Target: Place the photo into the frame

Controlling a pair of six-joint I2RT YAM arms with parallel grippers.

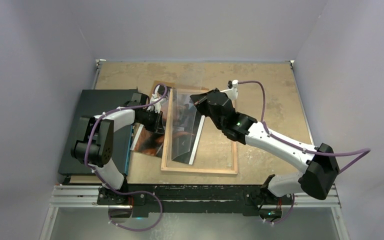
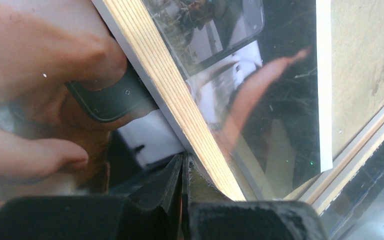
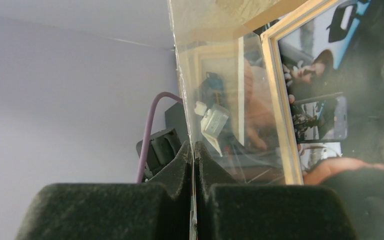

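The wooden frame (image 1: pixel 200 171) lies in the middle of the board. Beneath its left side lies the photo (image 1: pixel 146 144), part sticking out to the left and part showing inside the frame opening. A clear sheet (image 3: pixel 230 157) stands on edge, tilted, over the frame; my right gripper is shut on its thin edge. In the top view that right gripper (image 1: pixel 195 98) is above the frame's upper middle. My left gripper is shut against the outer side of the frame's left rail (image 2: pixel 180 100), over the photo, with nothing visible between its fingers.
A dark flat panel (image 1: pixel 80 130) lies at the left under the left arm. Bare board (image 1: pixel 267 90) is free at the right and along the back. Grey walls enclose the back and both sides.
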